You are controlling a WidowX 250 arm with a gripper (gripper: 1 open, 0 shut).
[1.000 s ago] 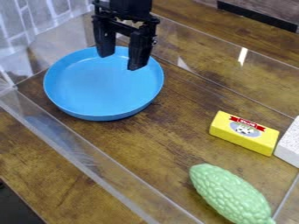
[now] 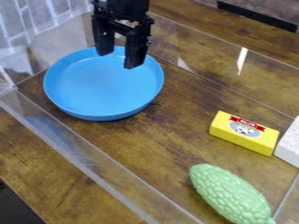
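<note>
The black gripper [image 2: 119, 54] hangs over the back part of a round blue plate [image 2: 103, 87], its two fingers pointing down and apart, with nothing visible between them. The plate looks empty. A yellow box [image 2: 243, 133] with a red-and-white label lies to the right on the wooden table. At the front right lies a green, bumpy vegetable-like object [image 2: 228, 192].
A white object [image 2: 288, 138] sits at the right edge beside the yellow box. Clear transparent edges run along the left and right of the wooden surface [image 2: 163, 153]. The middle and front left of the table are bare.
The gripper has shifted very slightly left over the plate. The objects on the table have not moved.
</note>
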